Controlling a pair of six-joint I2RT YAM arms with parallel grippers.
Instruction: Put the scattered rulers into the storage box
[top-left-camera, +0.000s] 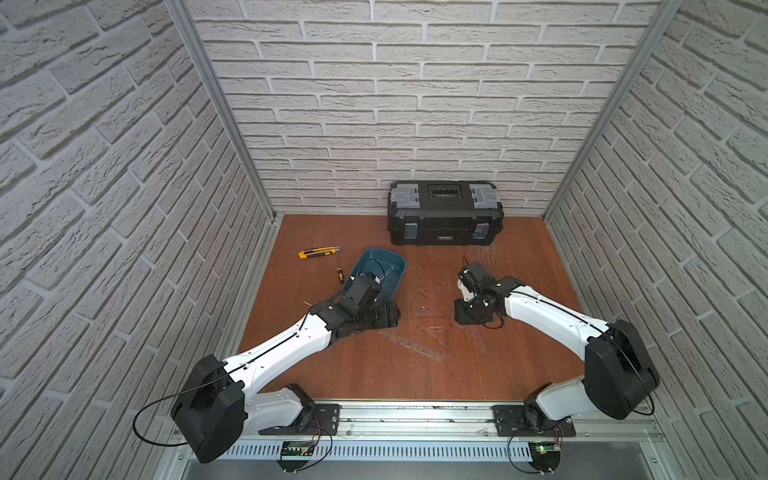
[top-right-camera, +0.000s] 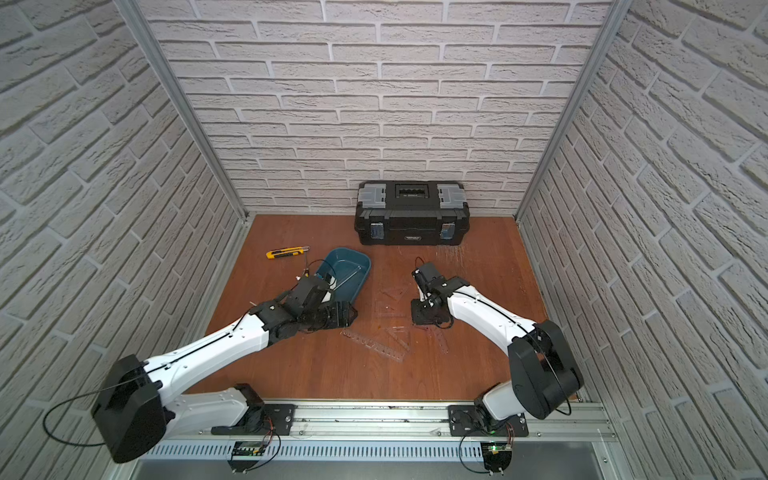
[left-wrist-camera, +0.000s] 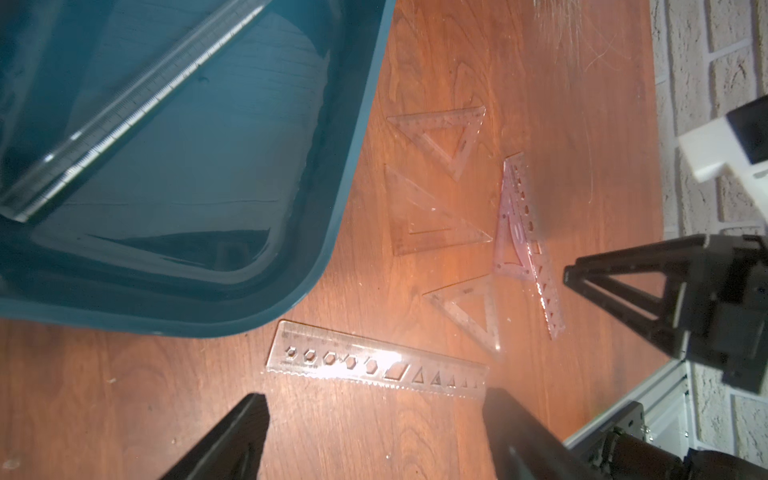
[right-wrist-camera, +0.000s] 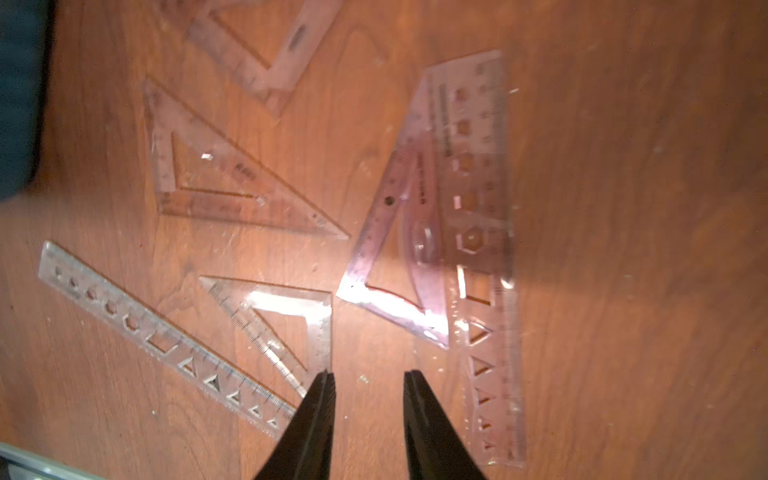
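Note:
In the left wrist view the blue storage box (left-wrist-camera: 344, 184) has one long clear ruler (left-wrist-camera: 136, 108) lying in it. My left gripper is open above the table, near a clear stencil ruler (left-wrist-camera: 320, 340), with nothing between its fingers. The right wrist view shows my right gripper part open and empty over bare wood. To its right, a pinkish stencil ruler (right-wrist-camera: 500, 240) overlaps a pink set square (right-wrist-camera: 428, 312). Clear set squares lie to its left: one small (right-wrist-camera: 319, 340), one long (right-wrist-camera: 232, 204), and one at the top edge (right-wrist-camera: 300, 48).
A black toolbox (top-left-camera: 444, 216) stands against the back wall. On the far left of the table lie a yellow cutter (top-left-camera: 318, 252) and a screwdriver (top-left-camera: 340, 276). Front table areas on both sides are clear.

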